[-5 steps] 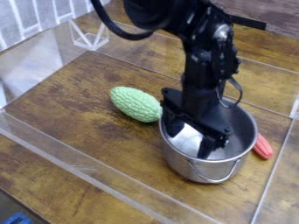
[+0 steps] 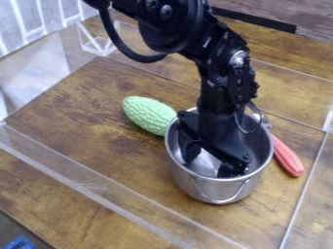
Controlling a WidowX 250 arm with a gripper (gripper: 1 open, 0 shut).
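My black gripper (image 2: 208, 144) reaches down inside a steel pot (image 2: 219, 189) in the lower right of the view. The detail of its fingers is dark and partly hidden by the rim; a pale white shape (image 2: 203, 164) shows beside them in the pot. A green bumpy corn-like object (image 2: 148, 113) lies left of the pot, and a red object (image 2: 287, 159) lies to its right, partly behind it.
The wooden table (image 2: 78, 126) is clear on the left. Clear panels run along the sides of the work area, and a blue item (image 2: 18, 242) sits at the bottom left corner.
The pot and my gripper have shifted slightly left, and more of the red object shows to the right of the pot.
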